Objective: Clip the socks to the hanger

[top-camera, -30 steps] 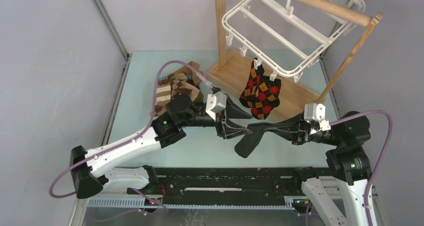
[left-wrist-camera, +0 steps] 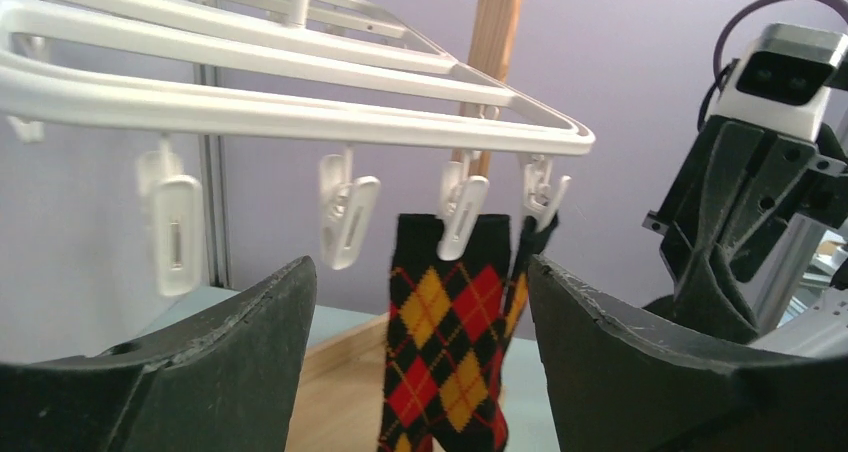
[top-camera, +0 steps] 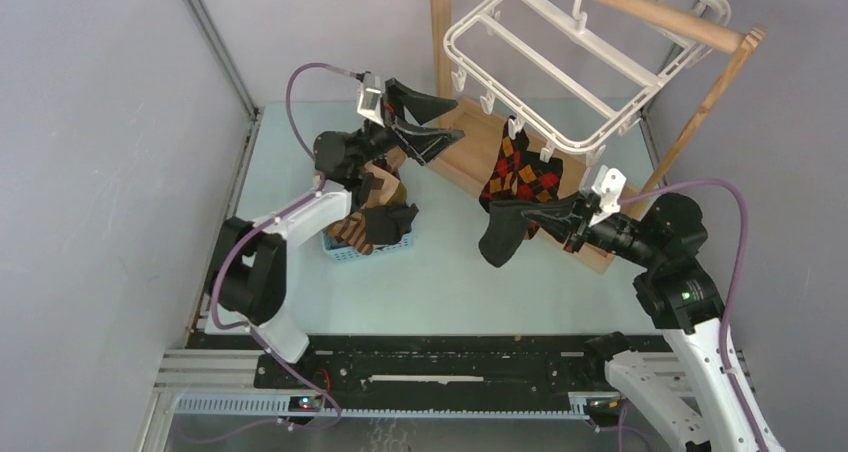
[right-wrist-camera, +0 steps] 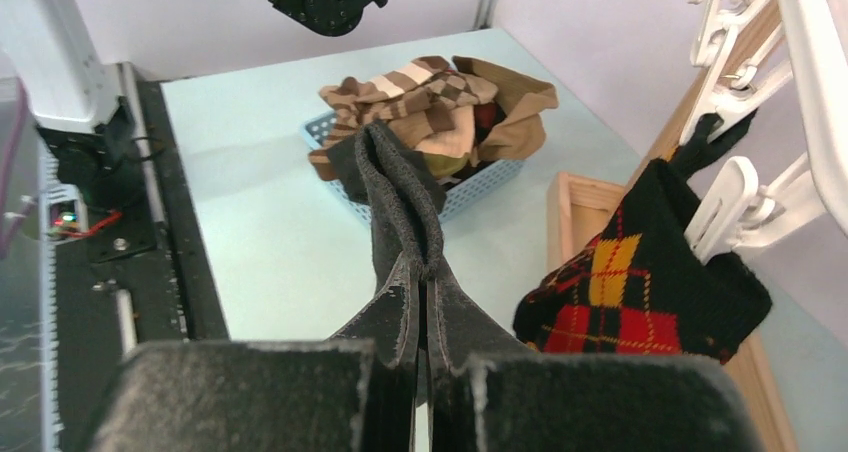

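Observation:
An argyle sock (top-camera: 532,182) in black, red and yellow hangs at the clips on the front side of the white hanger (top-camera: 560,72); it also shows beyond the clips in the left wrist view (left-wrist-camera: 445,342). My right gripper is shut on a dark grey sock (right-wrist-camera: 400,202), which droops below the argyle one in the top view. My left gripper (top-camera: 440,127) stands open at the hanger's left, with nothing between its fingers; in the left wrist view it faces a row of white clips (left-wrist-camera: 345,212).
A blue basket (right-wrist-camera: 470,192) of mixed socks stands at the left of the table. The wooden rack's tray (top-camera: 465,152) lies under the hanger. The front middle of the table (top-camera: 420,302) is clear.
My left gripper has moved up and back from the dark sock toward the hanger. My right gripper has risen slightly in the picture and shifted left, carrying the dark sock nearer the argyle one.

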